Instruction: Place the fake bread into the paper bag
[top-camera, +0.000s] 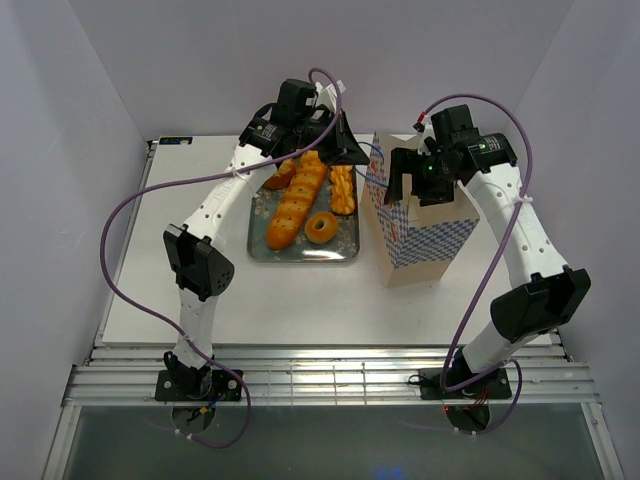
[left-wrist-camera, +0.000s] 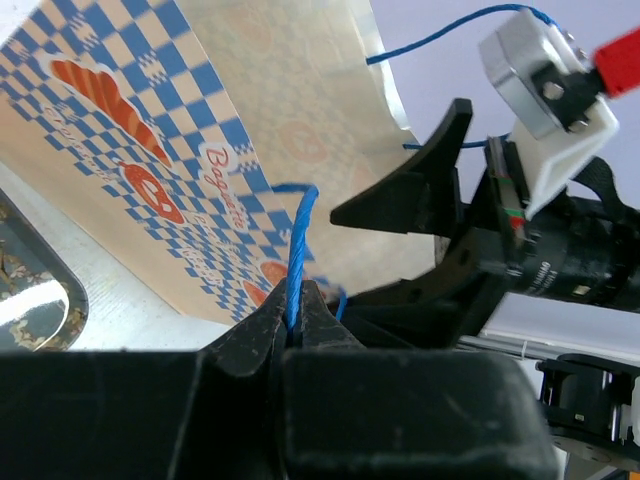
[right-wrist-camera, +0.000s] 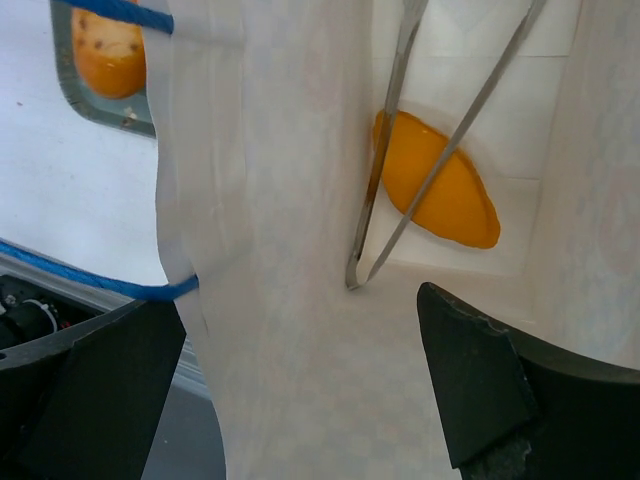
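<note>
The paper bag (top-camera: 432, 240), checked in blue and white, stands open at the right of the table. My left gripper is shut on its blue cord handle (left-wrist-camera: 298, 250), beside the bag's left wall. Over the bag mouth, my right gripper is open, with the bag's left wall (right-wrist-camera: 270, 240) running between its spread fingers. Inside the bag, an orange-brown fake bread (right-wrist-camera: 450, 190) lies on the bottom, and metal tongs (right-wrist-camera: 385, 150) lean across it. On the tray are a long fake loaf (top-camera: 298, 205), a ring-shaped bread (top-camera: 321, 228) and a braided bread (top-camera: 342, 190).
The grey tray (top-camera: 300, 255) sits left of the bag, partly under the left arm. White table (top-camera: 250, 310) is clear in front of the tray. Another blue cord handle (right-wrist-camera: 95, 285) extends left from the bag's wall.
</note>
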